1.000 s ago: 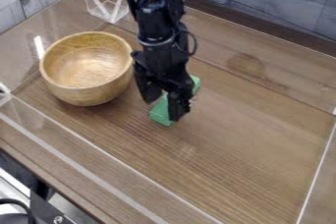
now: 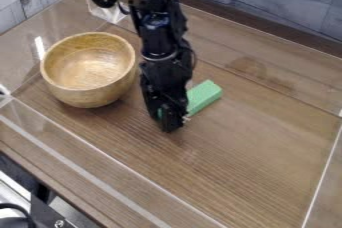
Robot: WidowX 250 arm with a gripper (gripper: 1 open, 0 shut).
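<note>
My black gripper (image 2: 167, 110) comes down from the top centre onto a green object (image 2: 202, 97), which lies on the wooden table just right of the wooden bowl. The gripper's lower end covers the left part of the green object; whether its fingers are closed on it is hard to tell.
A large light wooden bowl (image 2: 86, 73) sits at the left. A clear plastic item (image 2: 107, 7) stands at the back left by the wall. The right side and front of the table (image 2: 241, 172) are bare.
The gripper has moved lower over the green object, now covering more of its left and front part. The bowl has not moved.
</note>
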